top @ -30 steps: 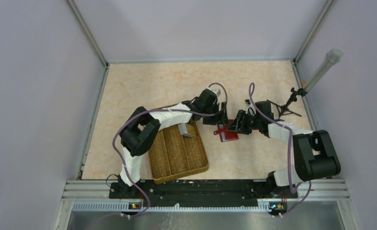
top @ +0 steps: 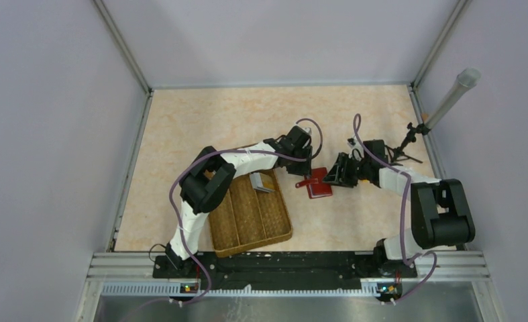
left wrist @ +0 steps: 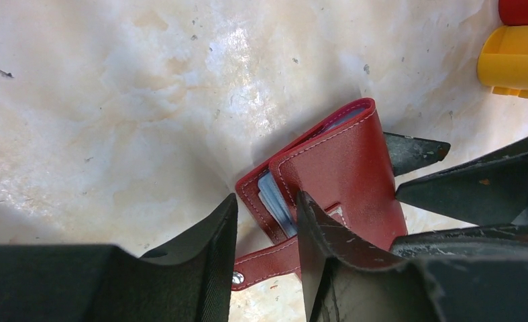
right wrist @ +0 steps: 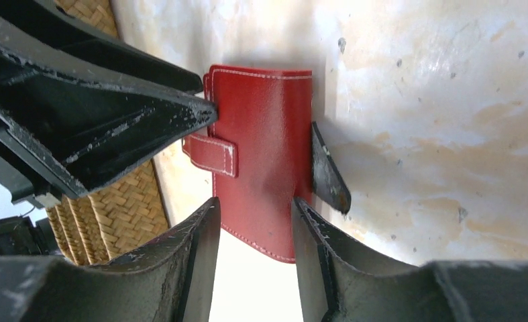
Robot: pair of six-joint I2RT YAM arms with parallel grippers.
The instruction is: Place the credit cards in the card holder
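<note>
The red leather card holder [top: 320, 190] lies on the table between my two grippers. At its mouth, pale blue card-like edges [left wrist: 276, 204] show inside; how many cards there are cannot be told. A strap with a metal snap [left wrist: 237, 277] sticks out at its left side. My left gripper stands part open at the holder's mouth, one fingertip in front of the leather, and the card edges show between its fingers. Over the holder [right wrist: 261, 147], my right gripper is also part open, its gap above the holder's lower part, apparently gripping nothing.
A woven compartment tray [top: 251, 246] sits on the left under my left arm, with a whitish-blue item [top: 261, 182] inside. A dark wedge-shaped piece [right wrist: 329, 171] touches the holder's side. A yellow object [left wrist: 516, 60] lies beyond. The table behind the arms is mostly clear, with a black tripod stand holding a pale tube at the right.
My left gripper has shifted slightly and its fingers look closer together. The right gripper has drawn a little to the right. The holder has barely moved.
</note>
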